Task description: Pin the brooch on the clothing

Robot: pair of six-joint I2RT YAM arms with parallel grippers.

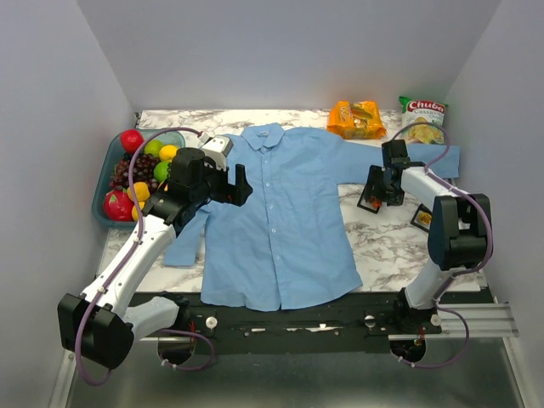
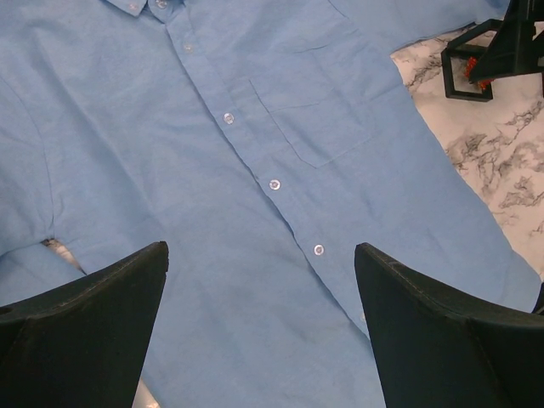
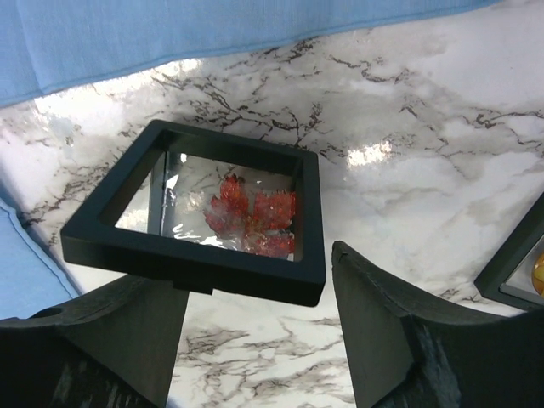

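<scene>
A red, leaf-like brooch (image 3: pixel 252 219) shows inside a black-framed, clear-windowed box (image 3: pixel 310 212) in the right wrist view. My right gripper stands open at the near side of this box, and the box's near left wall overlaps the tip of one finger. Whether the fingers touch the box, I cannot tell. From above, the right gripper (image 1: pixel 384 201) partly covers the box (image 1: pixel 369 206). The blue shirt (image 1: pixel 297 229) lies spread flat, buttons facing up. Over its left part hangs my left gripper, open and empty.
A second black-framed box (image 1: pixel 422 218) with a yellowish item sits further right. An orange bag (image 1: pixel 356 120) and a chips bag (image 1: pixel 422 119) stand at the back. The fruit basket (image 1: pixel 100 200) is at the far left. Bare marble (image 1: pixel 391 255) lies in front of the boxes.
</scene>
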